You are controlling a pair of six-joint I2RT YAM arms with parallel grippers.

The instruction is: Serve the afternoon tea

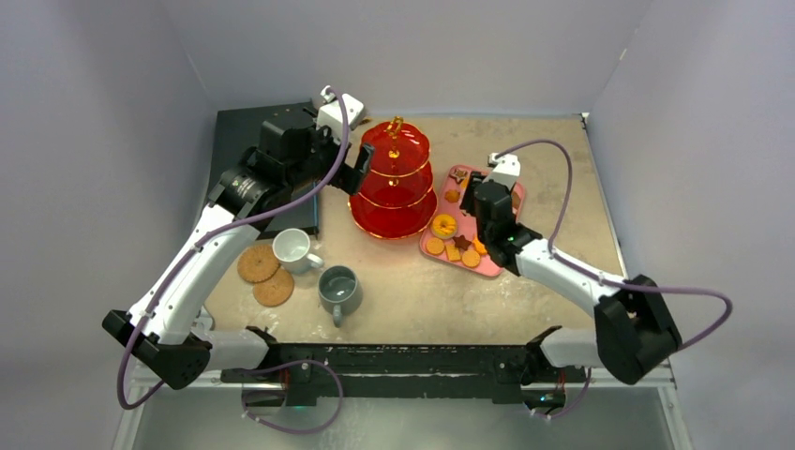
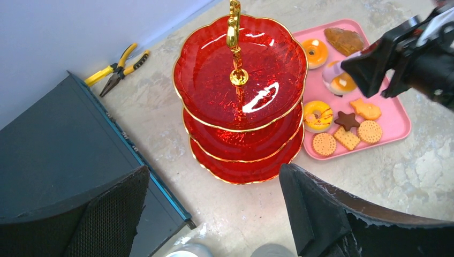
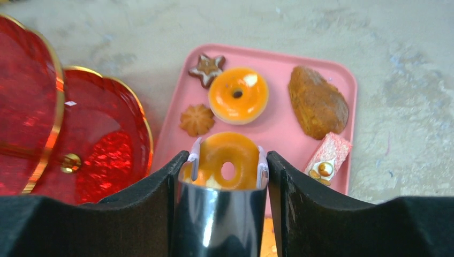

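A red, gold-rimmed three-tier stand (image 1: pixel 394 225) stands empty at the centre, beside a pink tray (image 2: pixel 401 134) of donuts and cookies. My left gripper hangs open at the stand's upper left, nothing between its fingers. My right gripper is over the tray, shut on an orange-topped donut (image 3: pixel 227 142), which looks raised off the tray. In the right wrist view another orange donut (image 3: pixel 251 101), a croissant (image 3: pixel 316 101) and small cookies lie beyond it.
A white cup (image 1: pixel 291 248), a grey mug (image 1: pixel 339 286) and round coasters (image 1: pixel 274 289) are at front left. A dark panel (image 2: pixel 59 160) and pliers (image 2: pixel 122 68) lie at back left. The front right table is clear.
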